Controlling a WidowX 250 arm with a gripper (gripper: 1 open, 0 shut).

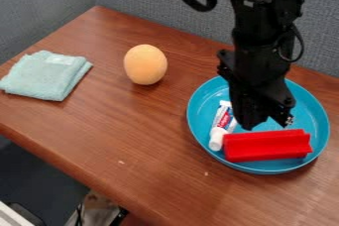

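My black gripper (265, 111) points down over a light blue plate (298, 116). On the plate lie a white toothpaste tube (220, 129) with red and blue print, at the left, and a red object (265, 146) along the front. The gripper is just behind the red object and right of the tube, partly hiding the plate. I cannot tell from this view how far its fingers are apart or whether anything is between them.
An orange (146, 64) stands left of the plate. A folded pale towel (44, 76) lies at the table's left. The front and middle of the wooden table (119, 141) are clear. A grey panel is behind.
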